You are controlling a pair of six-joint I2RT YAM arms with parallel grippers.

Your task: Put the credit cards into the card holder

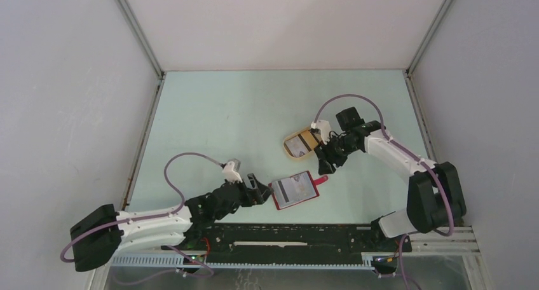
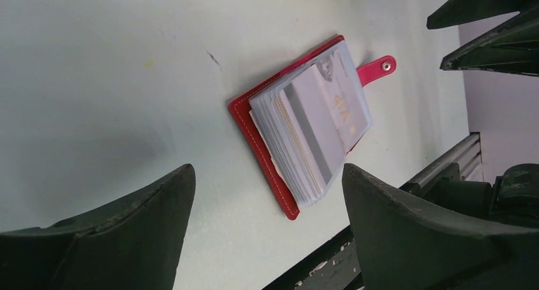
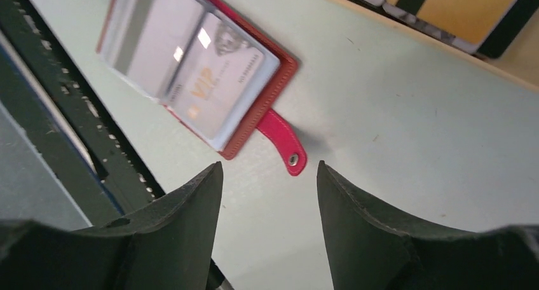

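The red card holder lies open on the table, front centre, with clear sleeves fanned on it. Its snap strap points to the right. In the right wrist view a card marked VIP lies in the top sleeve. Just left of the holder, my left gripper stands part open with nothing between its fingers. My right gripper hovers near the strap, its fingers apart and empty. Beyond, a shallow tan tray holds several cards, partly hidden by the right arm in the top view.
Free table stretches across the back and the left. A dark rail runs along the front edge, close to the holder. Walls stand on both sides.
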